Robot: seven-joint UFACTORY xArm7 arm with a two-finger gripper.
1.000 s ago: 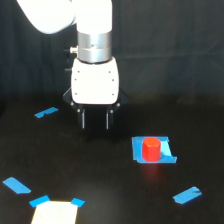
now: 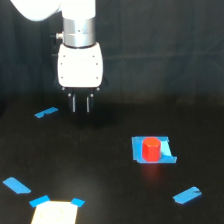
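A small red block (image 2: 151, 149) rests on a blue square (image 2: 137, 153) on the right of the dark table. My gripper (image 2: 80, 103) hangs pointing down at the upper left, well away from the block. Its two thin fingers (image 2: 72, 104) stand apart, and only dark background shows between them.
A pale flat-looking object (image 2: 54, 213) is cut off by the bottom edge, with blue tape (image 2: 39, 200) at its corner. Other tape strips lie at the left (image 2: 16, 186), the far left (image 2: 46, 112) and lower right (image 2: 187, 195). The middle of the table is clear.
My gripper has moved to the left and higher in the view, and its fingers appear closer together. The red block has not moved.
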